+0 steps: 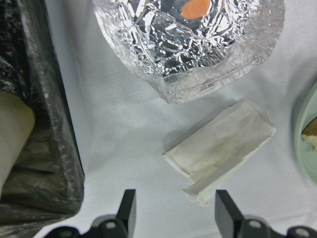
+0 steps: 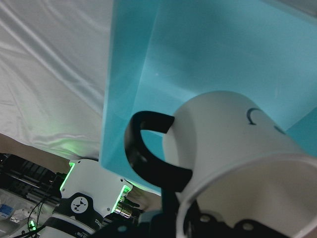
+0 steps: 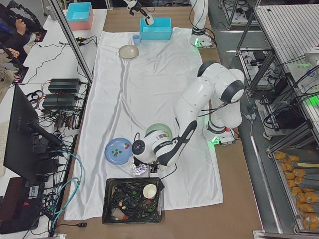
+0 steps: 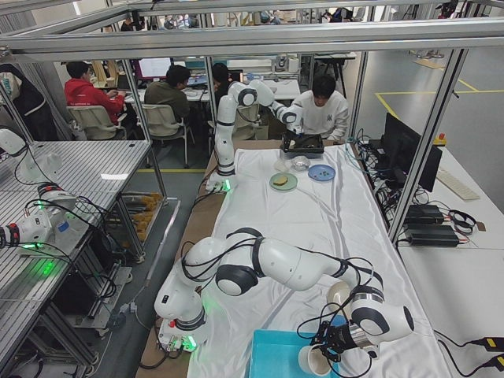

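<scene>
My left gripper is open above a folded off-white paper piece point(image 1: 218, 148) on the white cloth, with a foil dish point(image 1: 198, 59) holding an orange bit beside it, and the black-lined bin point(image 1: 59, 163) at left. My right gripper holds a white mug point(image 2: 228, 129) with a black handle over a turquoise bin point(image 2: 124, 59); its fingertips are partly hidden by the mug.
A green plate point(image 4: 283, 180) with food and a blue plate point(image 3: 117, 151) lie near the left gripper. A pale cup point(image 3: 149, 191) is in the black bin. A bowl point(image 3: 128, 52) and blue cup point(image 3: 136, 40) stand at the far end. Mid-cloth is clear.
</scene>
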